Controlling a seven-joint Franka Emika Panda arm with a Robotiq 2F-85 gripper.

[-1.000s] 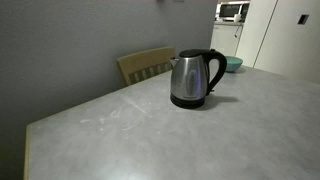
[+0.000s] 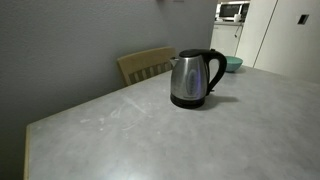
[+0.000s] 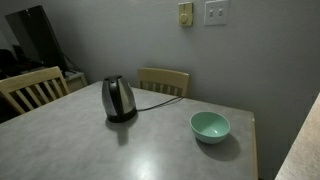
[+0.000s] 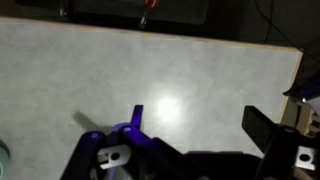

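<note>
A silver kettle (image 2: 188,80) with a black handle, lid and base stands upright on the grey table (image 2: 110,130). In exterior view 2 the same kettle (image 3: 118,99) is left of a mint-green bowl (image 3: 210,127), which looks empty. Part of the bowl (image 2: 233,63) shows behind the kettle in exterior view 1. My gripper appears only in the wrist view, over the table, its two dark fingers wide apart. Only bare tabletop shows between them, so it is open and empty.
Wooden chairs (image 3: 163,82) (image 3: 35,90) stand at the table's edges. A cord (image 3: 160,104) runs across the tabletop from the kettle toward the wall. At the left edge of the wrist view, a rounded object (image 4: 3,158) is cut off. Much of the tabletop is clear.
</note>
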